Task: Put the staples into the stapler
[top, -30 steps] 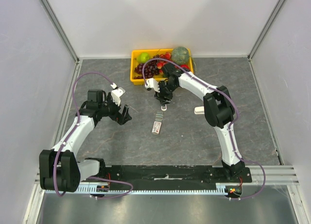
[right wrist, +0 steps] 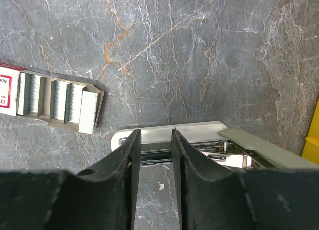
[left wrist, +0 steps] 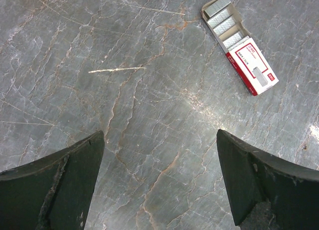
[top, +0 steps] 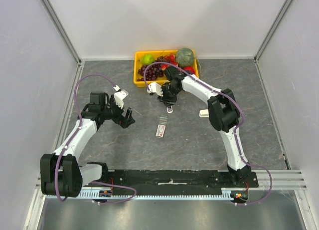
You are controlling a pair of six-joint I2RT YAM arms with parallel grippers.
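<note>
In the right wrist view the stapler (right wrist: 204, 131) lies with its grey-green lid (right wrist: 264, 147) swung open, showing its metal channel. My right gripper is open over that channel, nothing visibly held between its fingers; part of the stapler is hidden behind them. Whether staples lie inside the channel, I cannot tell. The staple box (left wrist: 254, 65), white and red, rests on the table with its tray (right wrist: 47, 96) pulled out and several staple strips (right wrist: 89, 110) in it. My left gripper stands open and empty, left of the box in the top view (top: 160, 131).
Behind the right gripper stands a yellow basket (top: 138, 84) of fruit. A small white block (top: 204, 113) sits right of the stapler, close to the right arm. The grey table (top: 209, 145) is bare at the front and far right.
The stapler's near end has shifted slightly to the right. My right gripper has moved only a little over it. The left arm and the staple box stay where they were.
</note>
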